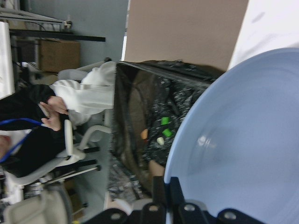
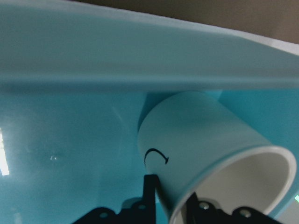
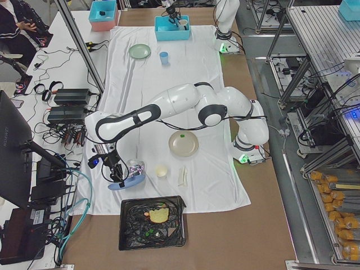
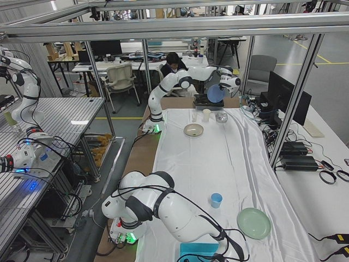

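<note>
My left gripper (image 3: pixel 117 179) is shut on the rim of a blue plate (image 1: pixel 233 126), held tilted just left of and above the black lined bin (image 3: pixel 152 239), which holds scraps (image 3: pixel 159 215). At the far end, my right gripper straddles the wall of a white cup (image 2: pixel 196 135), which lies on its side in a blue basin (image 2: pixel 70 140), against its side wall.
A beige plate (image 3: pixel 183 143), cream cup (image 3: pixel 161 170), green plate (image 3: pixel 139 50) and blue cup (image 3: pixel 163 57) stand on the white cloth. A person (image 1: pixel 42 130) sits beyond the bin; a monitor (image 3: pixel 11 152) stands at the left.
</note>
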